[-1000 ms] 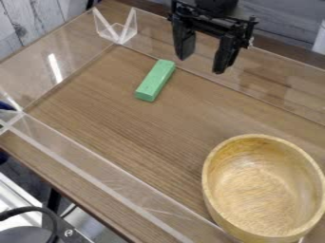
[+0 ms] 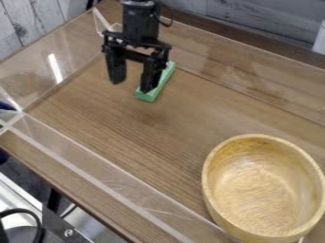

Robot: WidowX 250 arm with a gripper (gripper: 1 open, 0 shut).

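My black gripper [image 2: 137, 71] hangs over the upper middle-left of the wooden table, with its two dark fingers apart, open. A green rectangular block [image 2: 156, 85] lies on the table just to its right, partly behind the right finger. Nothing shows held between the fingers.
A large empty tan bowl [image 2: 259, 185] fills the lower right. Clear plastic edging [image 2: 55, 66] runs along the table's left side, and a dark cable [image 2: 23, 214] lies at the lower left corner. The middle and upper right of the table are clear.
The gripper has moved left and somewhat down, from above the upper right to beside the green block, which lies in about the same place.
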